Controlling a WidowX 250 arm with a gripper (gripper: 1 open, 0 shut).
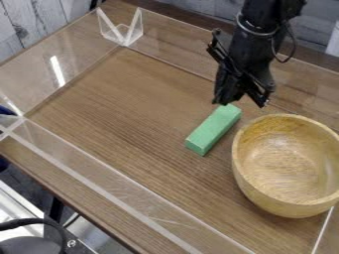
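Note:
My gripper [225, 97] is at the upper right, its fingers pointing down, a little above and beyond the far end of a green block [213, 130]. It looks shut, and nothing shows between its fingers. The green block lies flat and slanted on the wooden table [106, 129], just left of a large tan bowl [284, 198].
The bowl fills the lower right. A clear plastic piece [121, 26] is at the back left. Black cables [34, 229] lie at the lower left corner. The middle and left of the table are clear.

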